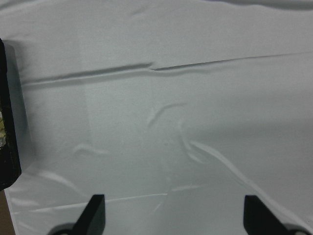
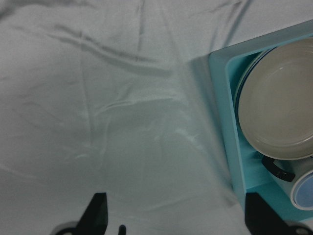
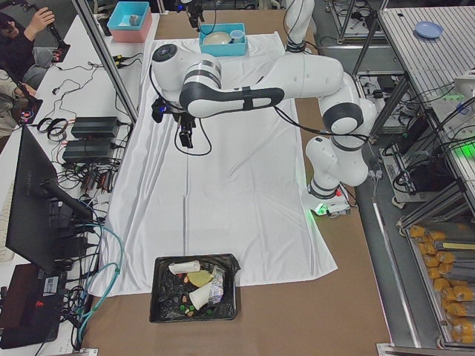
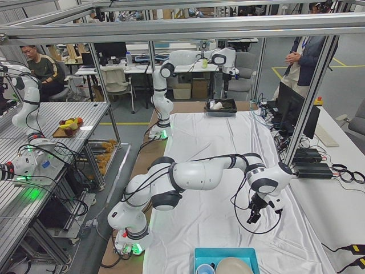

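My left gripper [image 3: 185, 137] hangs open and empty over the white cloth [image 3: 230, 208], away from the black lined bin [image 3: 159, 297], whose edge enters the left wrist view [image 1: 10, 147]. The bin holds white rolls or cups, a yellow item and crumpled wrap. My right gripper [image 4: 254, 217] is open and empty beside the blue box [image 2: 225, 107]. In that box are a beige plate [image 2: 276, 98] and a light cup [image 2: 303, 188] with a blue inside.
The middle of the cloth is largely clear, with wrinkles. A monitor [image 3: 37, 208], cables and desks line the left side in the camera left view. A metal table [image 3: 427, 59] stands at the right, beyond the arm bases.
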